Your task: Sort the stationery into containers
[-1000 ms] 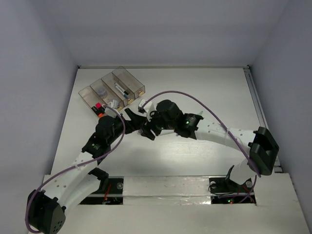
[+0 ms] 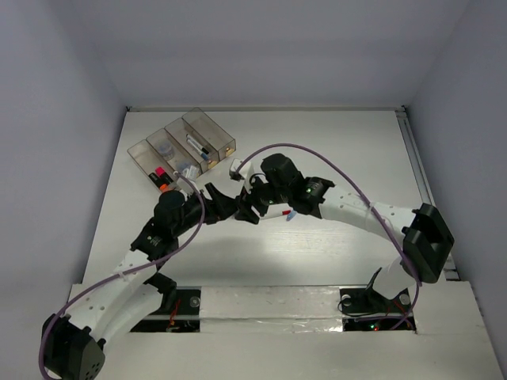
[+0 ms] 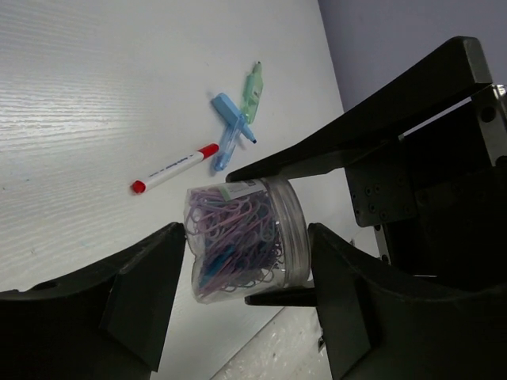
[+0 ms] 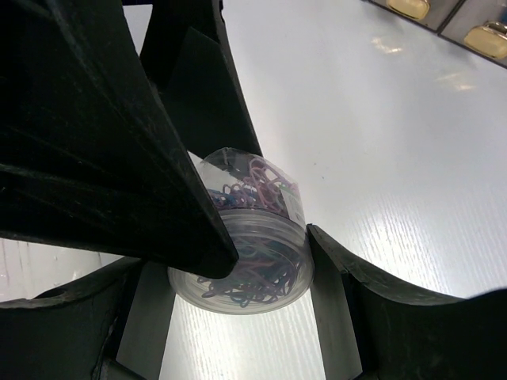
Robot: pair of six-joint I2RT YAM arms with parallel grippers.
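Observation:
Between the two grippers is a clear jar of coloured paper clips (image 3: 238, 237) (image 4: 257, 265). My right gripper is shut on it, one finger on each side. From across it, my left gripper has its fingers around the jar, part open; whether they press on it I cannot tell. In the top view both grippers meet at mid-table and hide the jar. On the table lie a white marker with red ends (image 3: 174, 169), a light blue pen or highlighter (image 3: 230, 123) and a green one (image 3: 253, 93).
An organiser with several clear compartments (image 2: 214, 131) stands at the back left. Pens (image 2: 197, 146), a small clear container (image 2: 165, 149) and red and black items (image 2: 160, 175) lie in it. The table's right side is free.
Over the last second my right gripper has shifted slightly right. My left gripper has moved a little right and toward the front, staying against the right one.

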